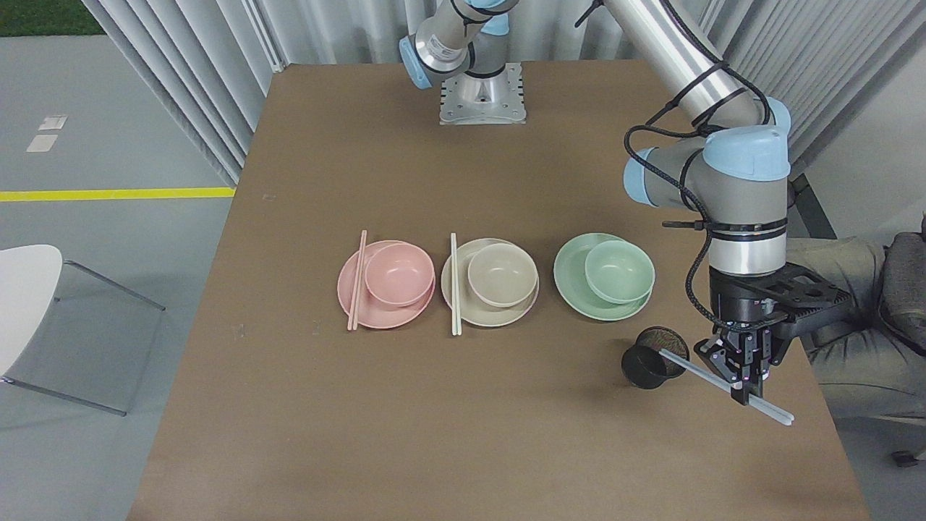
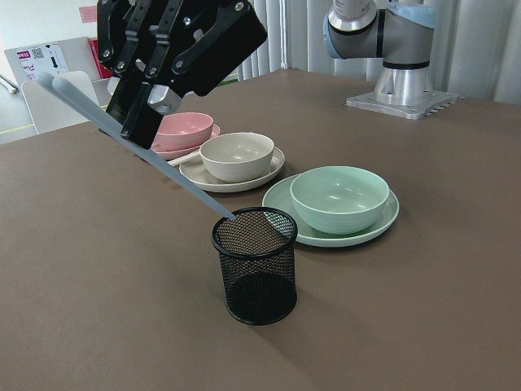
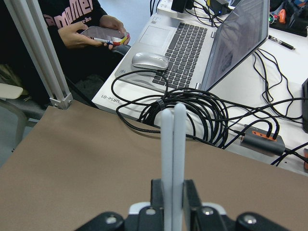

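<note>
My gripper (image 1: 740, 386) is shut on a pair of pale grey chopsticks (image 1: 770, 408), held at a slant over the table's right side. A black mesh pen holder (image 2: 258, 285) stands upright below their lower end. Left of it sit a green bowl on a green plate (image 1: 574, 288), a cream bowl (image 1: 501, 273) on a cream plate and a pink bowl (image 1: 399, 274) on a pink plate. Cream chopsticks (image 1: 456, 295) and pink chopsticks (image 1: 356, 286) lie on their plates. In the wrist view the held pair (image 3: 178, 159) points up from the fingers.
My own arm's base (image 1: 482, 104) stands at the back of the table (image 1: 434, 417). Beyond the table edge in the wrist view are a laptop (image 3: 183, 48), coiled cables, a metal post and a seated person holding a phone. The near half of the table is clear.
</note>
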